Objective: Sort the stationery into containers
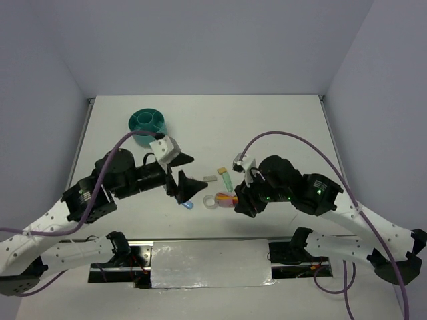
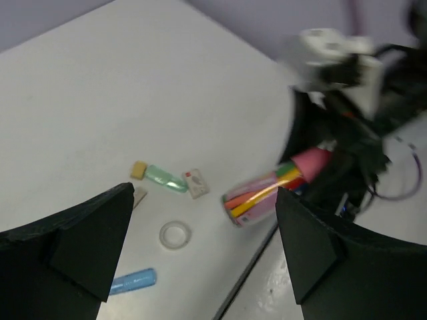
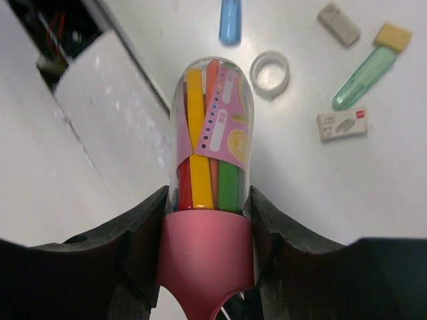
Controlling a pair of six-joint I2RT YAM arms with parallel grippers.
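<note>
My right gripper [image 1: 239, 203] is shut on the pink end of a clear tube of coloured markers [image 3: 212, 130], which is raised above the table and points left in the top view. To its left, my left gripper [image 1: 190, 180] stands open with empty space between its fingers, apart from the tube. On the table lie a blue pen-like item [image 1: 187, 205], a tape roll [image 3: 269, 74], a green piece with a yellow end [image 3: 365, 75], a white eraser [image 3: 342, 124] and a grey block [image 3: 339, 24]. The round teal container [image 1: 148, 121] with compartments stands at the back left, partly behind the left arm.
Bare white table [image 1: 267, 127] stretches across the back and right. A pale panel [image 1: 211, 263] lies beyond the table's front edge. Both arms stand close together over the middle, each trailing a purple cable.
</note>
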